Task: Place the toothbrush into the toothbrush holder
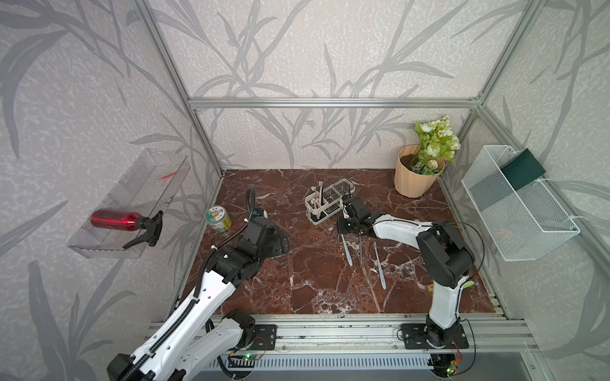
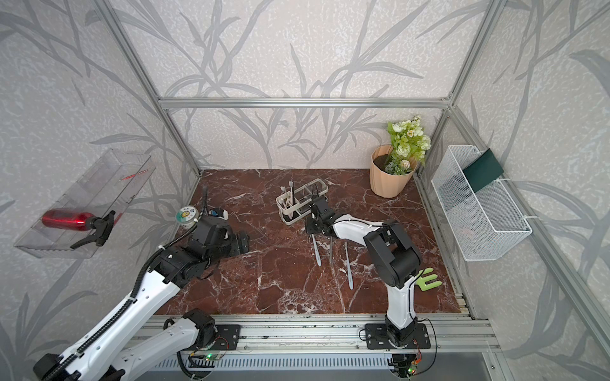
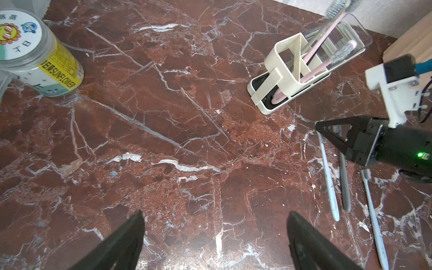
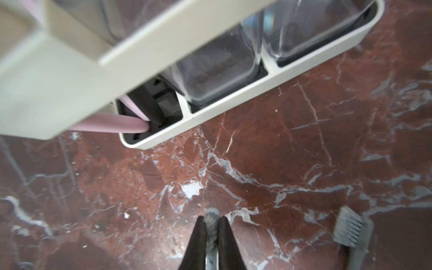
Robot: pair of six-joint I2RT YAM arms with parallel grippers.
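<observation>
The pale toothbrush holder (image 3: 292, 67) stands at the table's back middle; pink toothbrushes (image 3: 315, 69) and a dark handle stand in its front compartment. On the table lie a light-blue toothbrush (image 3: 327, 175), a grey toothbrush (image 3: 344, 184) and another blue toothbrush (image 3: 375, 220). My right gripper is low in front of the holder, its narrow fingers close on both sides of the light-blue brush's head end. Whether they press on it is unclear. My left gripper hangs at the left, open and empty, fingers wide apart.
A lidded jar (image 3: 40, 54) stands at the left. A flower pot (image 1: 416, 171) is at the back right. A clear bin (image 1: 130, 209) with a red bottle and a white wire basket (image 1: 518, 209) hang at the sides. The middle of the table is free.
</observation>
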